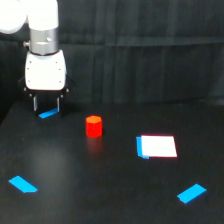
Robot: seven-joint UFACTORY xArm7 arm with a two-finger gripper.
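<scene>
At the upper left, my gripper (47, 104) hangs from the white arm (45, 68) with its dark fingers spread apart, so it looks open. Just beneath the fingers lies a small blue piece (48, 114), and nothing visibly sits gripped between them. A red block (94, 127) stands on the dark table to the right of the gripper. Further right is a flat whitish square (160, 146), with a strip of blue (139, 147) showing along its left edge.
One blue flat piece (22, 184) lies at the front left and another blue flat piece (191, 193) at the front right. Bare dark table (105, 185) stretches between them. Behind the table the background is dark.
</scene>
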